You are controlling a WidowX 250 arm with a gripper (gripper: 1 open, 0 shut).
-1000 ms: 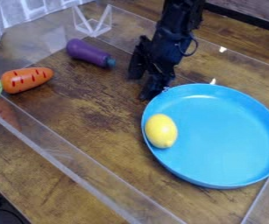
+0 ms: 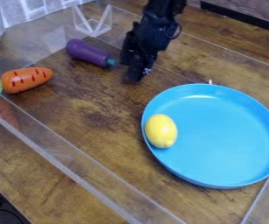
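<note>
The black gripper (image 2: pixel 133 67) is at the upper middle of the camera view, low over the wooden table, just right of a purple toy eggplant (image 2: pixel 88 52). Its fingers are dark and small, so their opening is hard to tell. An orange toy carrot (image 2: pixel 26 78) with a pale green top lies at the left. On the right, a large blue plate (image 2: pixel 224 141) holds a yellow lemon (image 2: pixel 161 130) near its left rim.
Bare wood (image 2: pixel 84 122) fills the centre and lower left. A clear plastic object stands at the top left, behind the eggplant. The upper right of the table is mostly free.
The gripper has moved left and up in the view, away from the plate and closer to the eggplant. The carrot, plate and lemon are unmoved.
</note>
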